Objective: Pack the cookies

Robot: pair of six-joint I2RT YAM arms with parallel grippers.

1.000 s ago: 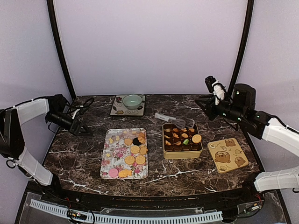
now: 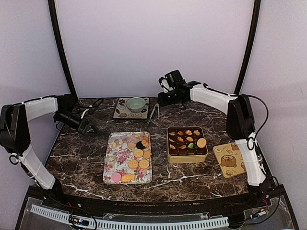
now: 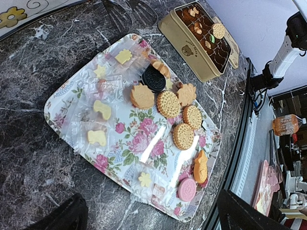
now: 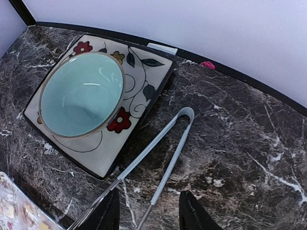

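On the floral tray (image 2: pixel 108 172) lie round biscuits (image 2: pixel 133 164), a dark cookie (image 3: pixel 153 78), a pink cookie (image 3: pixel 187 189) and several small cookies in clear bags (image 3: pixel 102 109). The cookie tin (image 2: pixel 188 158) stands to the right, its brown compartments partly filled; a round biscuit (image 2: pixel 201 143) sits at its right side. Metal tongs (image 4: pixel 169 170) rest on the table behind the tray and the tin, bend towards the back. My right gripper (image 2: pixel 165 98) hovers behind them, open and empty. My left gripper (image 2: pixel 88 128) is open and empty, left of the tray.
A pale green bowl (image 2: pixel 135 104) sits on a flowered board (image 2: pixel 118 114) at the back. The bear-patterned lid (image 2: pixel 229 160) lies right of the tin, partly covered by my right arm. Free table shows left of the tray and at the back right.
My right arm has swung left from the right side towards the back middle. The tongs, behind the tin a second ago, now lie farther left. My left arm has shifted slightly right.
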